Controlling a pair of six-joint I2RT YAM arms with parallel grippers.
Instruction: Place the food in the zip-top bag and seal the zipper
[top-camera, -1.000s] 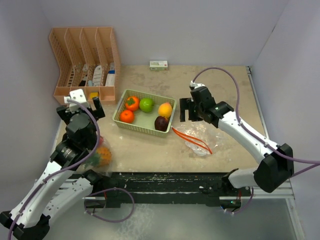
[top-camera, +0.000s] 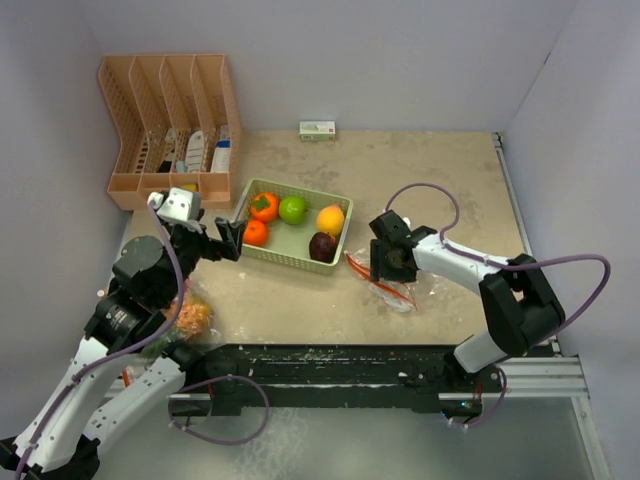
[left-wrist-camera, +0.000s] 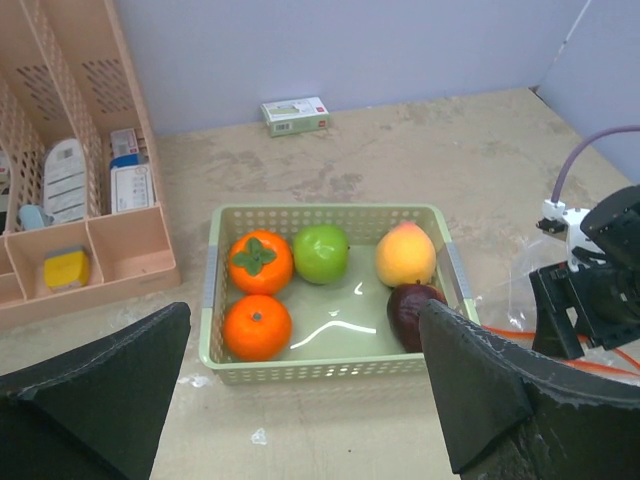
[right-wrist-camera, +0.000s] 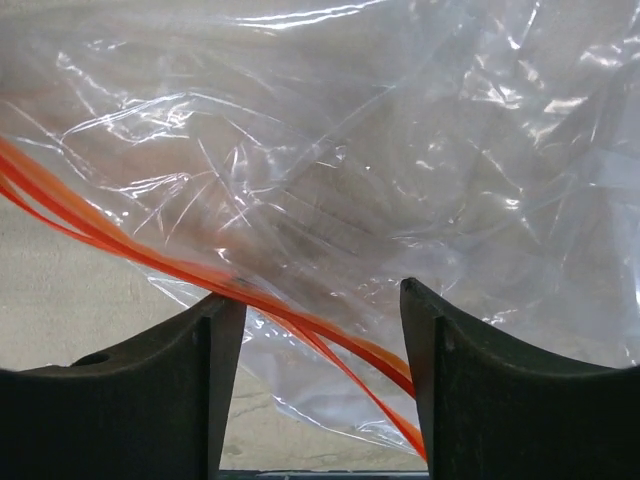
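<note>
An empty-looking clear zip bag (right-wrist-camera: 330, 170) with an orange zipper (right-wrist-camera: 150, 252) lies flat on the table right of the basket. Over its zipper hovers my right gripper, fingers part open, the orange strip running across between and beneath the fingers; whether they touch it I cannot tell. In the pale green basket (left-wrist-camera: 300, 372) sit an orange persimmon, a mandarin orange, a green apple (left-wrist-camera: 321, 253), a yellow-orange peach (left-wrist-camera: 405, 254) and a dark purple fruit (left-wrist-camera: 408, 312). My left gripper stands open at the left of the basket, nothing between its fingers.
A peach-coloured divided rack (top-camera: 150, 110) stands at the back left, and a small box (top-camera: 317, 131) lies by the back wall. Another clear bag with orange contents (top-camera: 190, 318) lies beside the left arm. The table's back right is bare.
My right gripper has come down and forward from beside the basket to over the flat bag's zipper. The left gripper has swung right, toward the basket. The fruit has stayed put.
</note>
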